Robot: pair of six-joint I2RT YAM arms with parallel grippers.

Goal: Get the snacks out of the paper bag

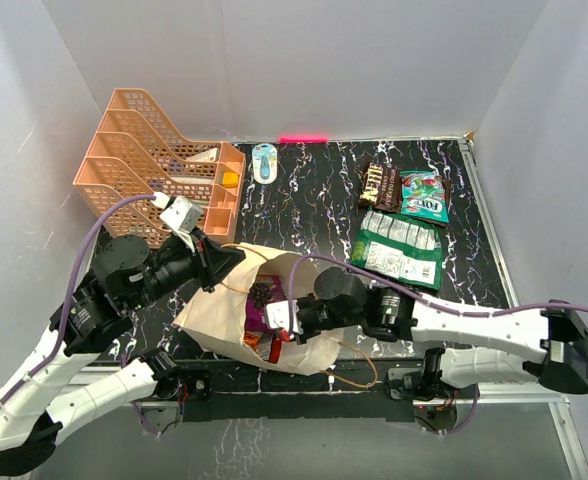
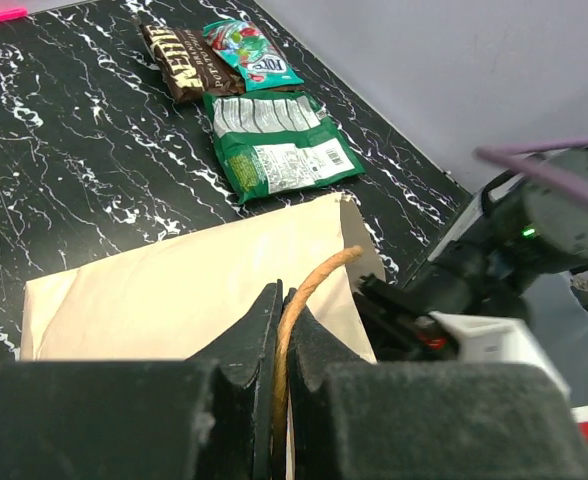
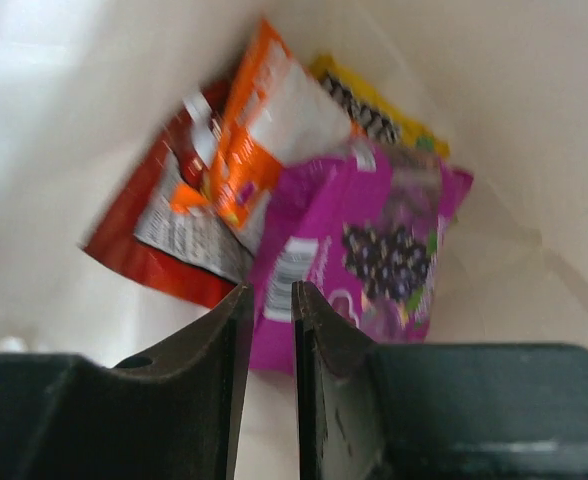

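Note:
The cream paper bag (image 1: 209, 322) lies tipped with its mouth facing up and right. My left gripper is shut on the bag's tan cord handle (image 2: 319, 275), at the rim. Inside the bag, my right gripper has its fingers above a purple snack pack (image 3: 374, 265), nearly shut but not holding it. Behind that pack lie an orange-and-white pack (image 3: 274, 120), a red-and-silver pack (image 3: 179, 215) and a yellow one (image 3: 374, 105). From the top, the right arm covers part of the purple pack.
A green snack pack (image 1: 399, 247), a brown pack (image 1: 380, 187) and a teal pack (image 1: 424, 196) lie on the right of the dark table. An orange file rack (image 1: 129, 140) stands at back left. The table's middle is clear behind the bag.

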